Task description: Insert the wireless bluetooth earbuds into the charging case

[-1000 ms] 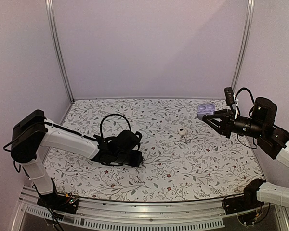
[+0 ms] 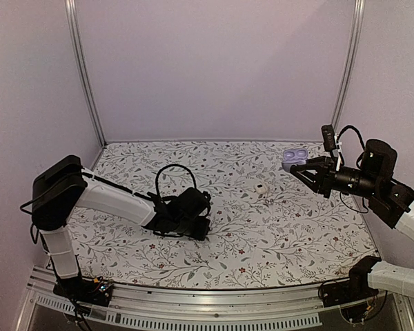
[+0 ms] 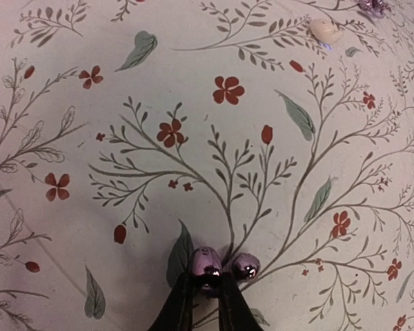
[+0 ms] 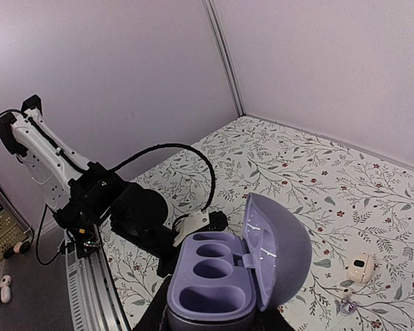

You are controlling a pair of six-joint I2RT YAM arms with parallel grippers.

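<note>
Hanging above the right of the table, the lilac charging case has my right gripper shut on it. The lid stands open, and the case's wells show empty in the right wrist view. My left gripper points down low over the cloth, its fingers a narrow gap apart. A shiny purple earbud with a round lobe sits right at those tips; whether they grip it, I cannot tell. Another purple earbud lies on the cloth farther right.
A small white box lies near the farther earbud; from above, this white box is right of the left gripper. Flower-patterned cloth covers the table, mostly bare. Pale walls stand behind and at both sides.
The left arm has shifted a little to the right, staying low over the table. My right arm and the case held in it have stayed still.
</note>
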